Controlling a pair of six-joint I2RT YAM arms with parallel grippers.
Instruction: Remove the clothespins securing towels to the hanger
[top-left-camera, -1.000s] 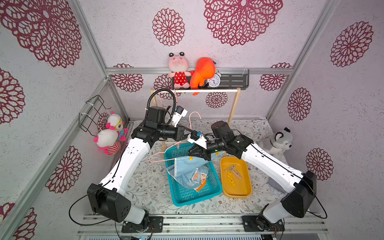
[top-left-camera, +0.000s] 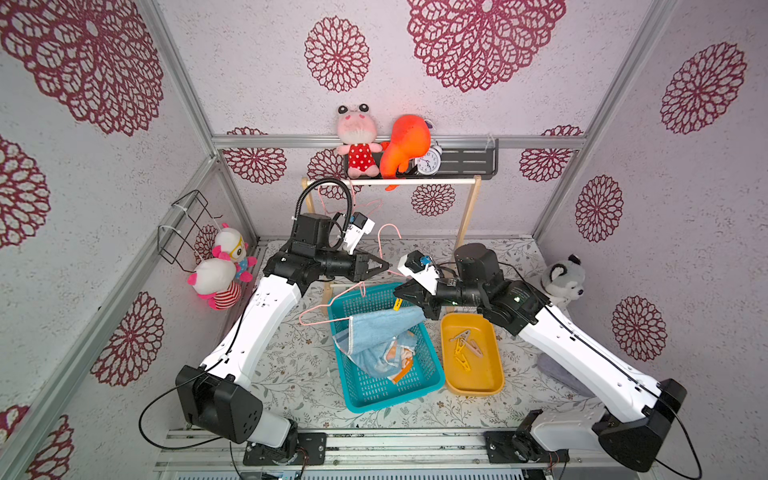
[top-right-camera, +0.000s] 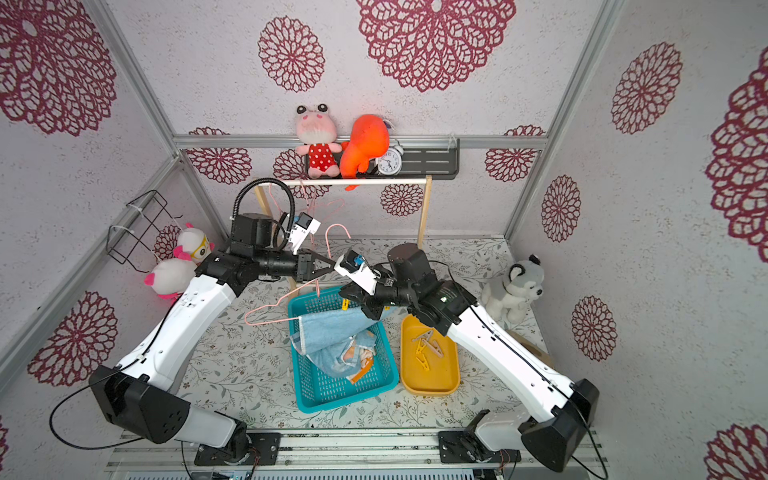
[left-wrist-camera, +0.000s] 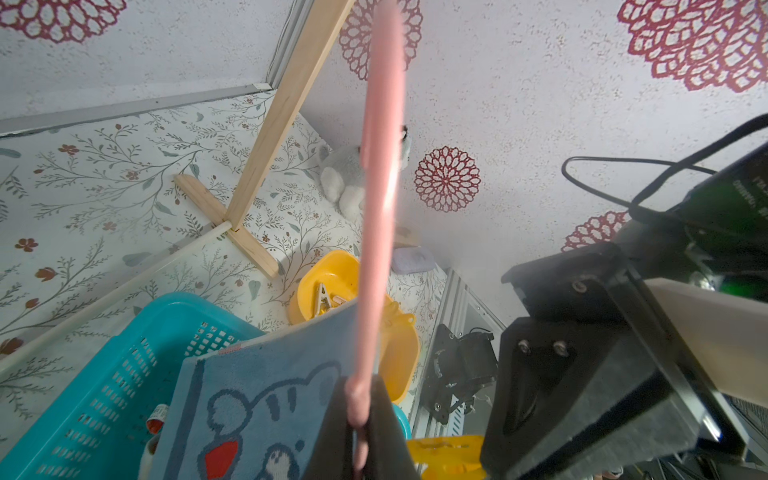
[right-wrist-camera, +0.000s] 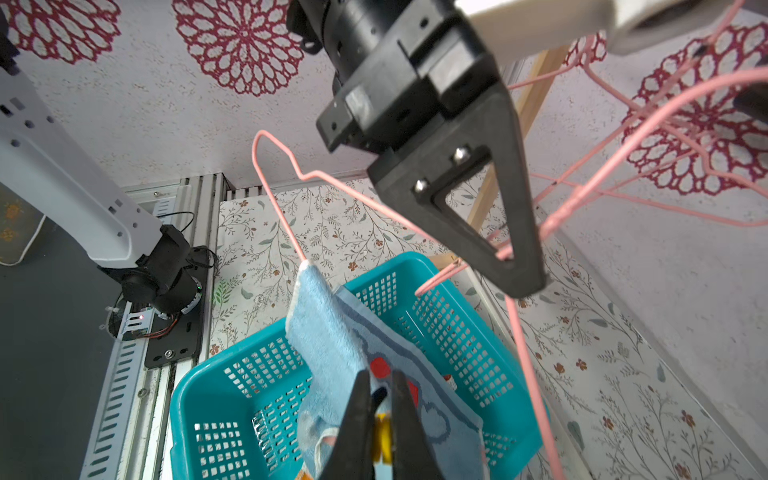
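Observation:
My left gripper is shut on the pink hanger (left-wrist-camera: 379, 200), whose rod stands upright between the fingers. A blue towel (top-left-camera: 384, 326) drapes over the hanger's lower bar, above the teal basket (top-left-camera: 349, 376). My right gripper is shut on a yellow clothespin (right-wrist-camera: 383, 438), seen between its fingers; in the top left view this clothespin (top-left-camera: 397, 304) pokes out below the gripper, by the towel's upper edge. Whether it still touches the towel is unclear. Another yellow clothespin (top-right-camera: 387, 308) shows partly behind the right gripper in the top right view.
A yellow tray (top-left-camera: 497, 352) holding several clothespins (top-left-camera: 462, 361) stands right of the basket. Crumpled cloth (top-left-camera: 376, 360) lies in the basket. Behind the arms is a wooden rack (top-left-camera: 468, 209) with other pink hangers. Both grippers are close together.
My right gripper has moved right and slightly up, and the yellow clothespin at its tips has moved with it. The left arm and hanger look unmoved.

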